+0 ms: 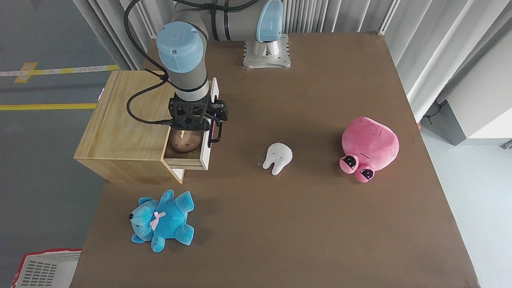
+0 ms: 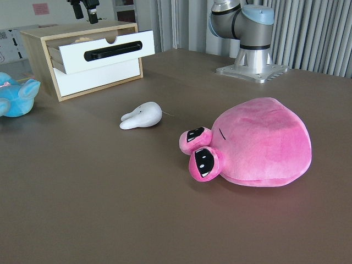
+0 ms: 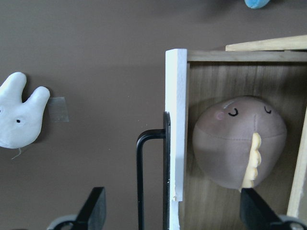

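My gripper is open above the pulled-out drawer of the wooden cabinet (image 1: pixel 125 115), near its black handle (image 3: pixel 141 177), with nothing between its fingers. A brown round plush (image 3: pixel 235 143) with a cream ridge lies inside the drawer (image 2: pixel 77 60). On the brown table, a white plush (image 1: pixel 277 158) lies right of the cabinet, a pink plush (image 1: pixel 369 146) farther right, and a blue bear (image 1: pixel 168 221) in front of the cabinet.
The table (image 1: pixel 312 230) is clear in the middle foreground and at the back right. A red-rimmed basket (image 1: pixel 45 269) sits beyond its front left edge. The arm's base (image 2: pixel 253 71) stands at the back.
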